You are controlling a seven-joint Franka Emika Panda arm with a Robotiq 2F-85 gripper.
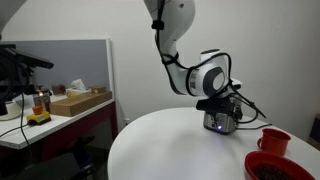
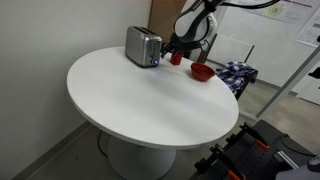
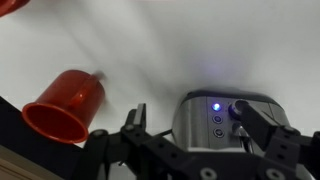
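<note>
A silver and black toaster (image 2: 143,46) stands near the far edge of the white round table (image 2: 135,95). In the wrist view its control end (image 3: 208,125) shows a small blue light and a dark lever, close to the right finger (image 3: 257,126). My gripper is open, its fingers wide apart and no object visibly held. From the first exterior view, the hand overlaps the toaster (image 1: 216,123), partly hiding it; the exact gap or contact cannot be told. A red mug (image 3: 65,106) lies to the left in the wrist view.
The red mug (image 1: 273,142) and a red bowl (image 1: 262,158) with dark contents stand on the table's right side. A cable (image 1: 254,127) trails from the toaster. Much of the white tabletop is clear.
</note>
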